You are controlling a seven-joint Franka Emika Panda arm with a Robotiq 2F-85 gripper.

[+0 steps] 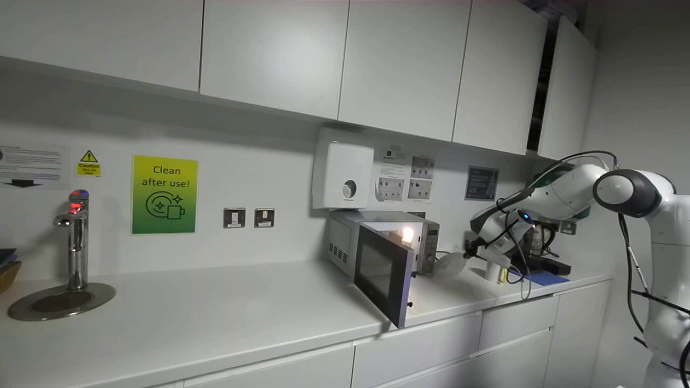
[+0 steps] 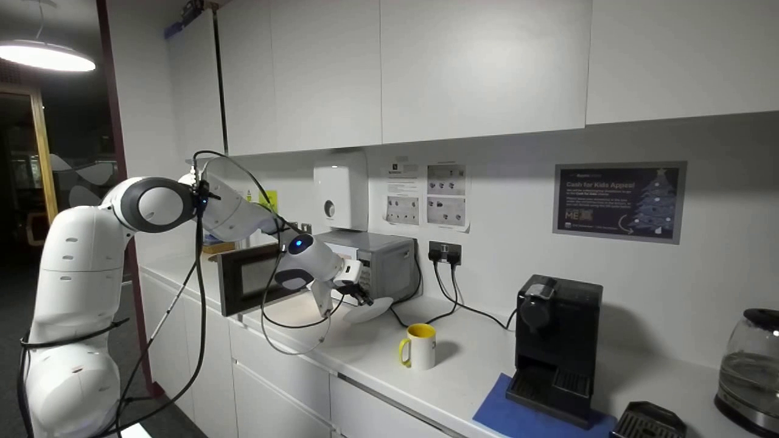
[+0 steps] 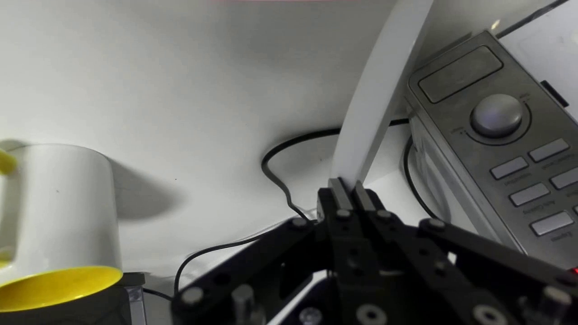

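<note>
A white plate [image 3: 374,92] runs up from my fingertips in the wrist view, seen nearly edge-on. My gripper is shut on its rim. In the second exterior view the plate [image 2: 367,311] appears just above the counter, tilted; whether it touches the surface I cannot tell. The grey microwave [image 2: 387,263] stands beside it, and the control panel [image 3: 496,130] lies to the right of the plate in the wrist view. Its door [image 1: 383,275] hangs wide open toward the counter's front, with a light glowing inside.
On the counter stands a white mug [image 2: 421,349] with a yellow inside. Farther right are a black coffee machine [image 2: 558,343] on a blue mat [image 2: 490,401] and a glass jug [image 2: 752,365]. Black cables [image 3: 271,157] trail behind the plate. Left of the microwave the counter [image 1: 226,310] is clear.
</note>
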